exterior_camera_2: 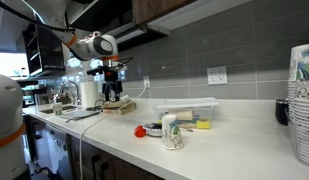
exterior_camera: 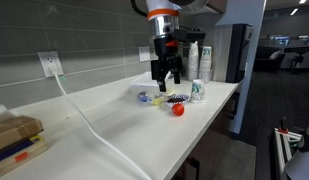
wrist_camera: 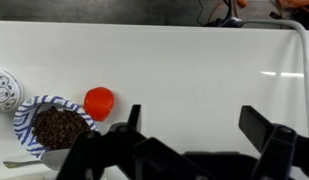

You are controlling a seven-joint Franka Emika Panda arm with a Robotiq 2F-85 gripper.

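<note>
My gripper hangs open above the white counter, its two black fingers wide apart and nothing between them. In the wrist view a red round object [wrist_camera: 99, 103] lies on the counter, left of the gripper. Touching or close beside it is a blue-and-white patterned bowl [wrist_camera: 78, 116] filled with dark brown bits [wrist_camera: 60, 127]. A spoon-like utensil [wrist_camera: 21, 163] shows at the bowl's lower left. At the left edge stands a patterned cup [wrist_camera: 6, 91]. Exterior view 1 has the gripper [exterior_camera: 162, 79] raised over the counter, near the red object [exterior_camera: 178, 110].
A clear plastic bin [exterior_camera_2: 184, 106] stands against the wall, with a yellow item [exterior_camera_2: 203, 124] before it. Stacked cups [exterior_camera_2: 302, 95] rise at the far end. A white cable [exterior_camera: 89, 125] runs along the counter. Bare counter [wrist_camera: 194, 60] lies beneath the gripper.
</note>
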